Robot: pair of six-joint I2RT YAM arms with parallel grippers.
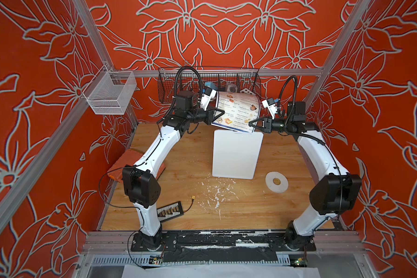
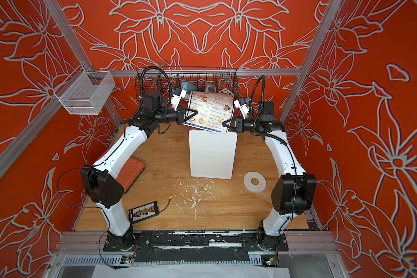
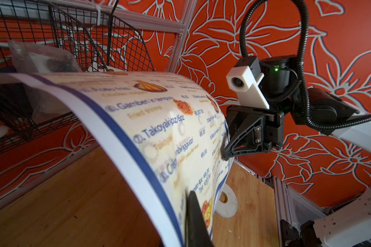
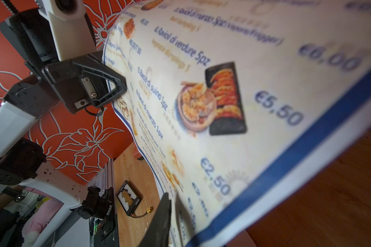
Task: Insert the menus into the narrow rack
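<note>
A bent menu sheet [image 1: 234, 106] with food pictures and a blue border hangs in the air between both grippers, above the upper end of a white panel [image 1: 236, 155]. At its left edge my left gripper [image 1: 216, 114] is shut on the menu. My right gripper [image 1: 254, 124] is at the lower right edge, the sheet reaching between or against its fingers; whether it is shut cannot be told. In the right wrist view the sheet [image 4: 235, 164] curves down to the dark fingertips, which partly hide behind it.
Behind is a black wire basket [image 1: 171, 85] holding assorted items. A white mesh basket [image 1: 108, 108] hangs left. On the table lie an orange item [image 1: 120, 169], a white ring [image 1: 268, 180], a black board [image 1: 170, 210] and scraps.
</note>
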